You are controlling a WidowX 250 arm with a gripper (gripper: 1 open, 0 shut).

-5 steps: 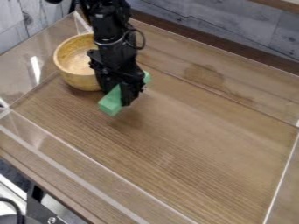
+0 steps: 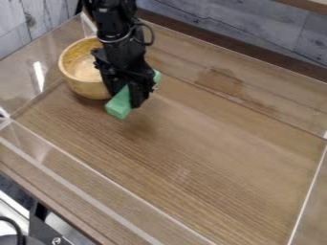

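My gripper (image 2: 128,88) is a black arm reaching down from the top, shut on a green object (image 2: 119,104) that hangs at the right side of a yellow-tan round bowl (image 2: 78,64). The object's upper part is hidden behind the fingers. A bit of green (image 2: 156,77) also shows behind the gripper on its right.
The wooden tray floor (image 2: 217,163) is clear to the right and front. Its raised walls run along the left and back, with dark cables (image 2: 10,228) outside at the bottom left.
My gripper has moved slightly left and up with the green object, closer to the bowl.
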